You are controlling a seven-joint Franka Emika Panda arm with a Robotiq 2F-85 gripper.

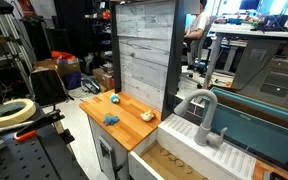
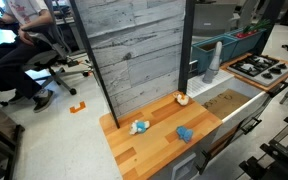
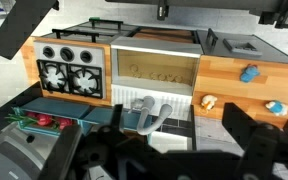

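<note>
My gripper shows as dark fingers along the lower part of the wrist view, spread wide with nothing between them. It hangs high above a toy-like kitchen counter, clear of everything on it. A blue item, an orange-and-white item and a blue-and-white item lie apart on the wooden counter. Beside that counter, a white drawer is pulled out; several small tan things lie on its floor. The small items are too blurred to name.
A grey faucet rises by the white sink. The stove has several burners. Red items sit in a blue-green bin. A grey plank panel stands upright behind the counter, and a black post edges it.
</note>
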